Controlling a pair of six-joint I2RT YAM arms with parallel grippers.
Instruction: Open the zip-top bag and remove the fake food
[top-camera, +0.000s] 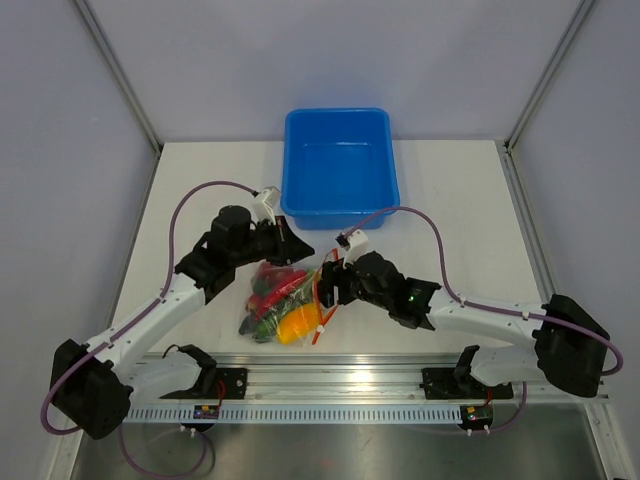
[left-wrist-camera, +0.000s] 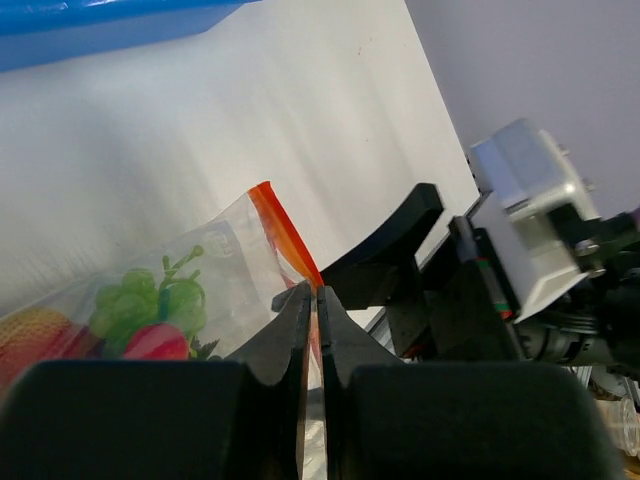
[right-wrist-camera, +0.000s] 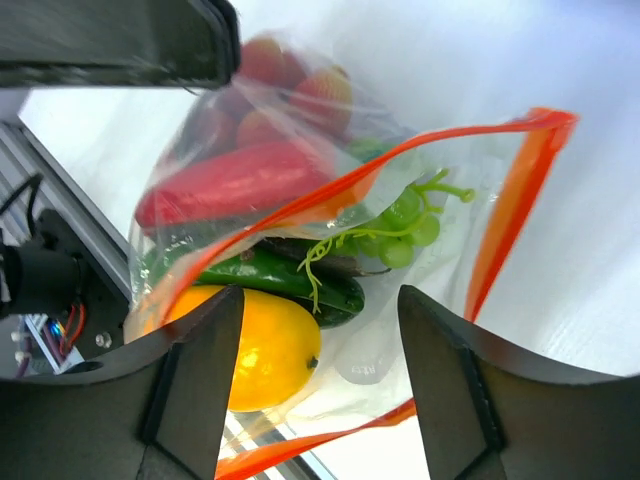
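Observation:
The zip top bag (top-camera: 275, 305) lies on the white table, its orange-edged mouth gaping toward the right. Inside are a yellow piece (right-wrist-camera: 275, 355), a green cucumber-like piece (right-wrist-camera: 290, 280), a red piece (right-wrist-camera: 230, 185), green grapes (right-wrist-camera: 400, 225) and several reddish fruits. My left gripper is shut above the bag's upper edge, nothing clearly visible between its fingertips. My right gripper stands part open at the bag's mouth, its fingers apart over the opening, nothing between them.
A blue bin (top-camera: 340, 160) sits at the back centre, empty. Bare table (top-camera: 460, 230) is free at right and left. The front rail runs just below the bag.

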